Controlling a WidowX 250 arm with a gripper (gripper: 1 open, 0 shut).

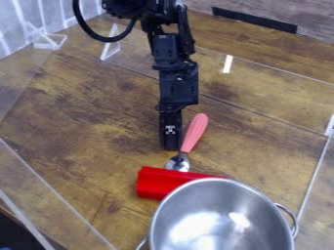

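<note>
My black gripper (171, 137) reaches down to the wooden table, its tips low beside a spoon-like utensil with a pink handle (196, 128) and a metal head (178, 163). The fingers look shut; whether they touch the utensil is unclear. Just below lies a long red block (169, 183), partly behind a large steel pot (222, 227).
The bare wooden table (78, 127) is open to the left and to the upper right. Clear panels or pale edges (308, 200) run along the sides, and a dark board stands at the back.
</note>
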